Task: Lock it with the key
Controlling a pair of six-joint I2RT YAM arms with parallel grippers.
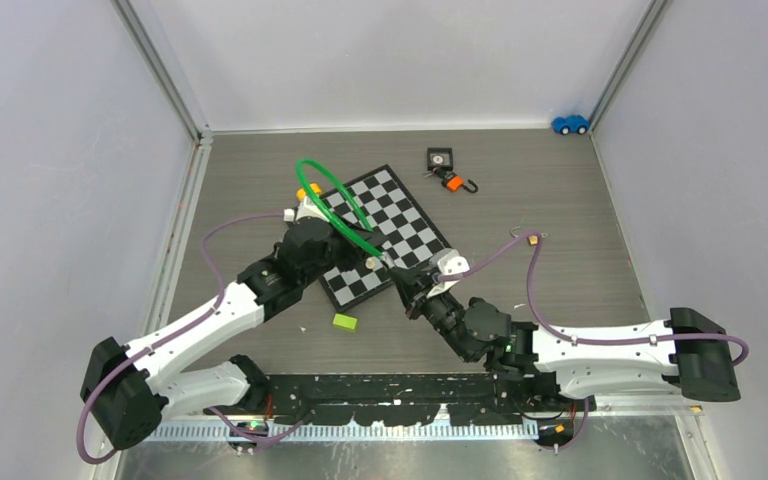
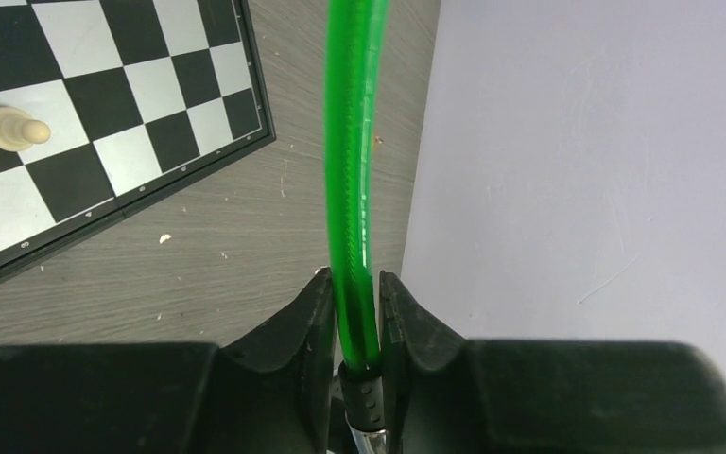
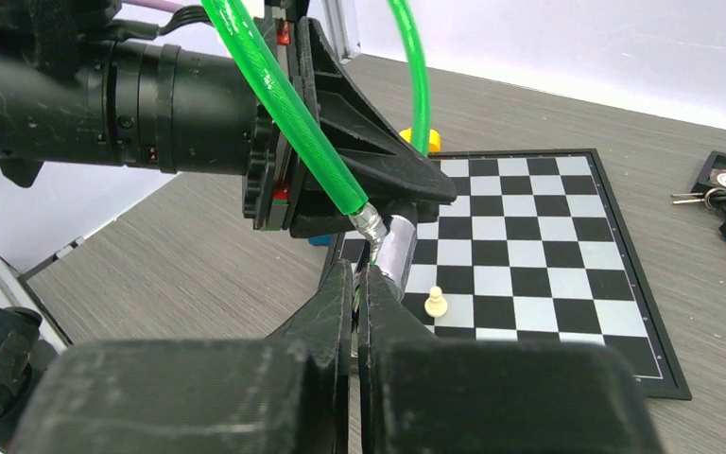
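A bike lock with a green looped cable [image 1: 315,195] and silver cylinder [image 3: 397,246] hangs above the chessboard. My left gripper is around the cable's black-and-metal end, cable between its fingers; how firmly it closes is unclear. My right gripper is shut at the cylinder and the metal cable tip [image 3: 369,225], meeting the left one over the board; what exactly lies between its fingertips is mostly hidden, and I cannot make out a key there.
The chessboard [image 1: 392,205] holds a cream pawn [image 3: 436,303]. A padlock with keys [image 1: 455,183] and a small black box [image 1: 439,158] lie at back right, a blue toy car [image 1: 570,124] in the corner, a lime block [image 1: 345,322] in front.
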